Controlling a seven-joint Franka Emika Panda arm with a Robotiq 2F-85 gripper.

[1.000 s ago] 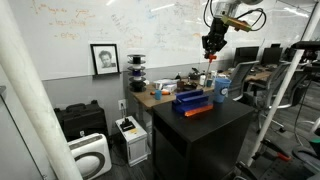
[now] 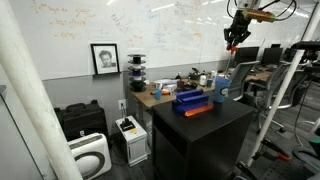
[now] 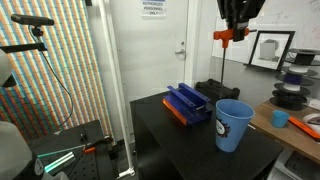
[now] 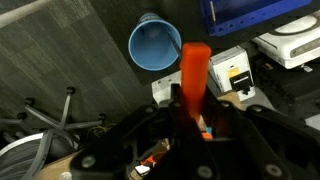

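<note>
An orange-handled tool (image 3: 224, 39) with a long thin shaft hangs from my gripper (image 3: 238, 32), which is shut on its handle. The shaft points down toward a blue cup (image 3: 232, 128) standing upright on the black table. In the wrist view the orange handle (image 4: 195, 72) juts out from between the fingers, with the open mouth of the cup (image 4: 154, 46) just beyond it. Exterior view 1 has my gripper (image 2: 237, 38) high above the cup (image 2: 219, 90) and slightly to its right. Whether the shaft's tip is over the cup's opening is hard to tell.
A blue tray (image 3: 187, 103) with orange pieces near it sits left of the cup on the black table (image 3: 165, 140). Behind stands a wooden table with a rack of dark spools (image 3: 297, 75). The table's front part is clear.
My gripper has moved right and upward with the orange-handled tool, from over the tray side to above the cup. The cup and tray have stayed put.
</note>
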